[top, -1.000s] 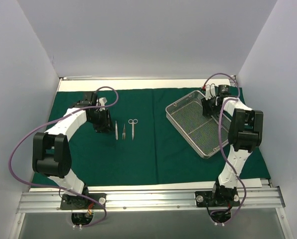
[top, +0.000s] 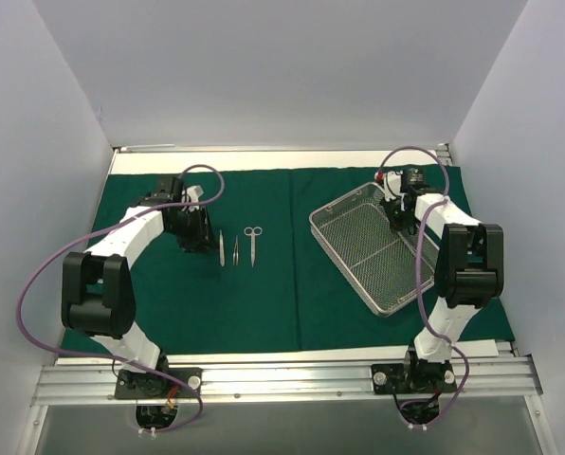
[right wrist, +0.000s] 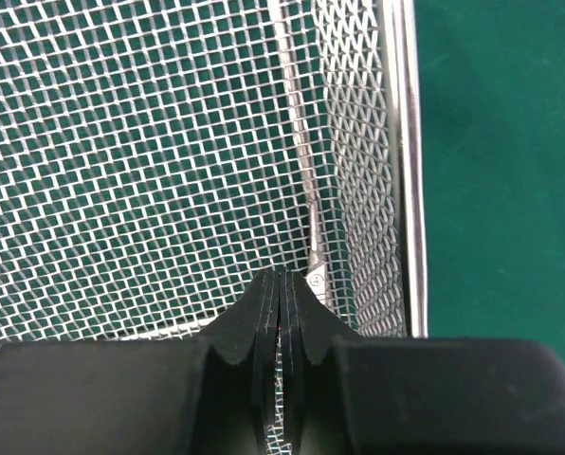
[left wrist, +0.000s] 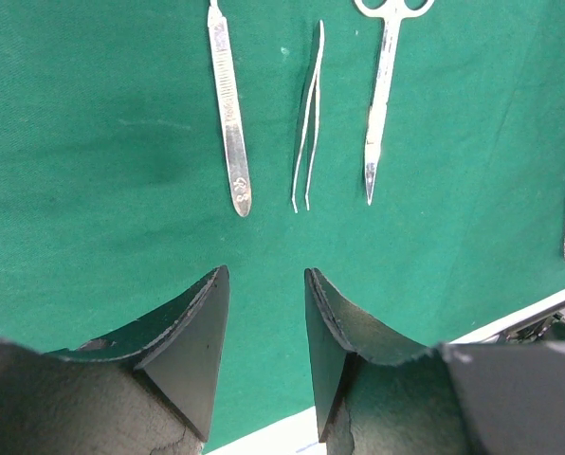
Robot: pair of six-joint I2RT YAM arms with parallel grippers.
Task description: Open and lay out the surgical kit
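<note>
In the mesh tray (top: pixel 358 256) a thin scalpel handle (right wrist: pixel 299 123) lies along the side wall. My right gripper is shut over the tray floor with nothing between its fingers; the handle's narrow end is just beyond the tips, outside them. On the green cloth at left lie another scalpel handle (left wrist: pixel 229 114), tweezers (left wrist: pixel 311 118) and scissors (left wrist: pixel 384 90), set apart from one another and roughly parallel. My left gripper stands open and empty near their lower ends, its fingers apart over bare cloth.
Green cloth (top: pixel 197 313) covers the table, with free room in front of the instruments and between scissors and tray. The tray's metal rim (right wrist: pixel 410 171) and mesh wall (right wrist: pixel 363 190) rise close beside the handle and my right gripper.
My right gripper has gone from open to shut. Its fingers missed the thin scalpel handle in the mesh tray and came together with nothing between them. The tray has shifted slightly left in the top view. The right arm moved a little left. The left arm's pose is nearly unchanged.
</note>
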